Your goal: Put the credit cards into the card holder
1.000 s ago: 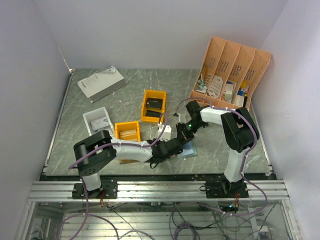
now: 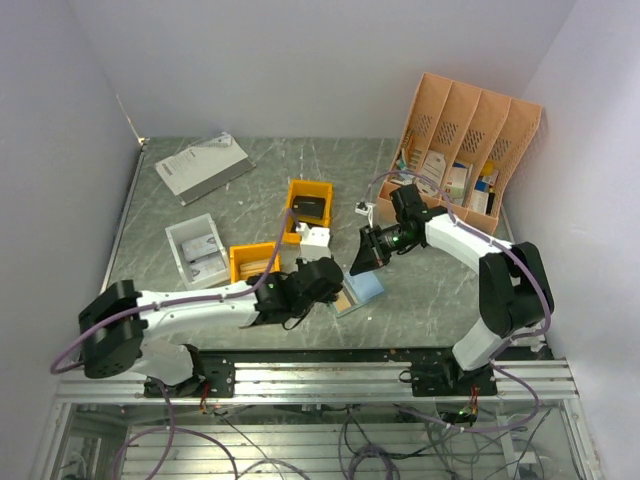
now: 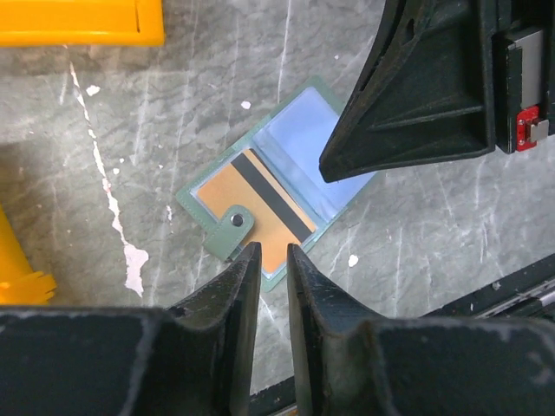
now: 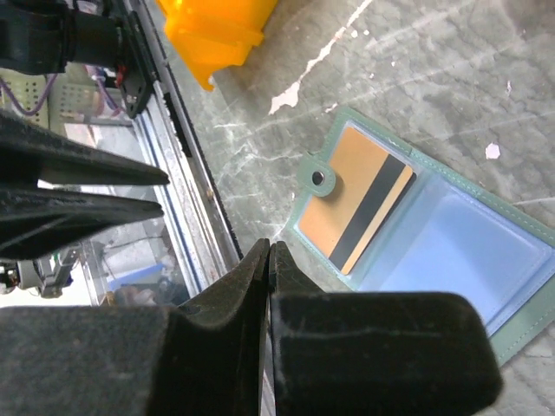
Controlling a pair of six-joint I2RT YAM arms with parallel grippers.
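Observation:
Open on the table lies the pale green card holder (image 2: 358,303), turned diagonally. A tan card (image 3: 267,230) with a black stripe sits in its pocket beside the snap tab (image 3: 231,230). The holder's other pocket (image 4: 464,243) is clear bluish plastic with no card visible in it. Above the snap-tab side hovers my left gripper, its fingers slightly apart and nothing between them. My right gripper is above the table beside the holder, its fingers together with nothing showing between. Neither gripper visibly holds the holder or the card.
Two yellow bins stand left of the holder: one with black cards (image 2: 309,207), the other with tan ones (image 2: 257,266). A white bin (image 2: 174,240) is farther left, a grey box (image 2: 205,168) at back left. The peach organizer (image 2: 470,140) fills the back right.
My left gripper has moved left, and the right one has drawn up and right, away from it. More of the holder shows now, and it lies at a more slanted angle.

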